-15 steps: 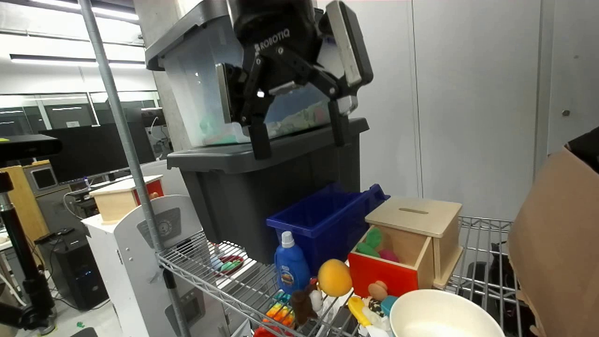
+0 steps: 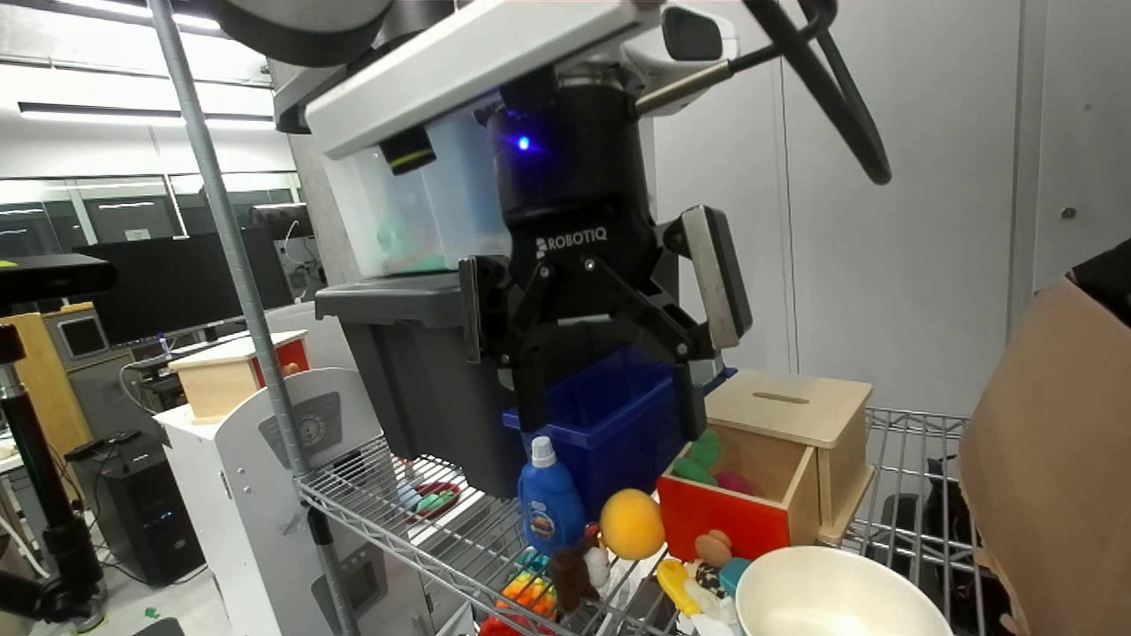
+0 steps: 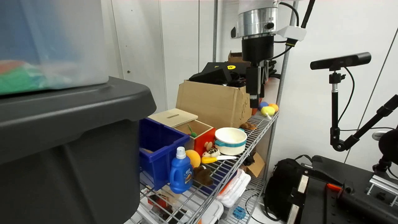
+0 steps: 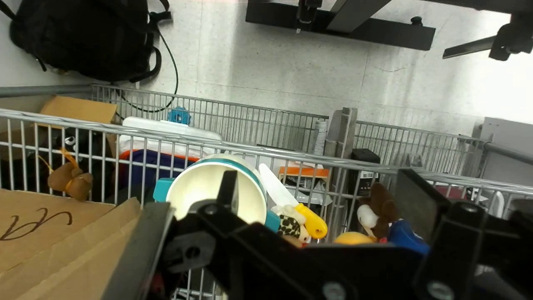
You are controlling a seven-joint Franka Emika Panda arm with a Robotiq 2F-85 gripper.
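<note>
My gripper (image 2: 623, 413) is open above the wire shelf, its fingers wide apart and nothing between them. Below it in exterior view 1 are a blue detergent bottle (image 2: 551, 498), an orange ball (image 2: 632, 524) and a wooden box whose red-fronted drawer (image 2: 724, 518) is pulled out, with green and pink items inside. A white bowl with teal handles (image 3: 231, 136) stands beside the drawer. In front of it lies a knife with a yellow handle (image 3: 209, 160). The wrist view shows the bowl (image 4: 200, 185) partly hidden behind one finger.
An open blue bin (image 3: 164, 143) stands between the wooden box and a large dark grey tote (image 3: 74, 168). A cardboard box (image 3: 209, 104) occupies the shelf's other end. Brown plush toys (image 3: 202, 175) lie near the front edge. Floor (image 4: 280, 75) shows beyond the shelf.
My gripper has come down and a little to the right in exterior view 1, and its tilt has lessened. It was open before too. The objects on the shelf have stayed put.
</note>
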